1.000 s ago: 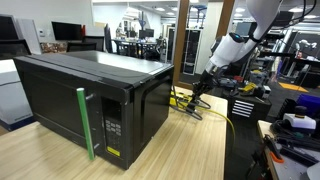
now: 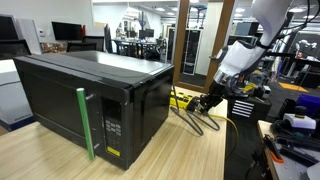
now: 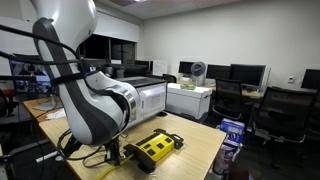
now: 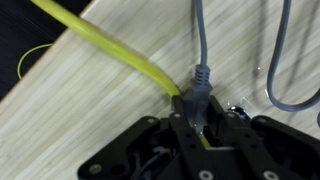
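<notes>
In the wrist view, my gripper is shut on a grey plug (image 4: 201,84), whose ribbed neck and grey cord (image 4: 201,40) run up from between the fingers. A yellow cord (image 4: 137,60) passes close by the left finger; whether it is pinched too, I cannot tell. The plug's far end is hidden by the fingers. In exterior view 1 my gripper (image 2: 208,101) is low over the table, to the right of the black microwave (image 2: 112,100). A yellow and black power strip (image 3: 158,147) lies beside the gripper (image 3: 116,156) in exterior view 2.
A loop of grey cord (image 4: 275,80) lies on the wooden table (image 2: 180,155). The yellow cord (image 2: 232,128) trails over the table's right side. Table space in front of the microwave is clear. Office chairs (image 3: 285,115) stand beyond the table.
Over the last second my arm and gripper have moved right in exterior view 1, away from the microwave's side. The microwave and power strip have stayed put.
</notes>
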